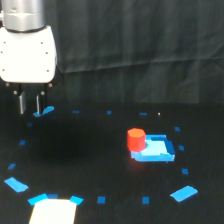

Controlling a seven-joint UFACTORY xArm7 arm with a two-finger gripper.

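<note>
At the upper left hangs my gripper point(30, 104), its two dark fingers pointing down and apart, with a bare gap between them. Far to its right, a red block point(136, 140) with an angular outline overlaps the left side of a small blue tray point(170, 157). Whether the block rests inside the tray or stands in front of it, I cannot tell. The tray has a pale blue-white floor.
A cream-coloured block or box point(53, 212) is cut off by the bottom edge at the left. Blue tape marks, such as one strip point(184, 193) at the right, dot the black table. The middle of the table is clear.
</note>
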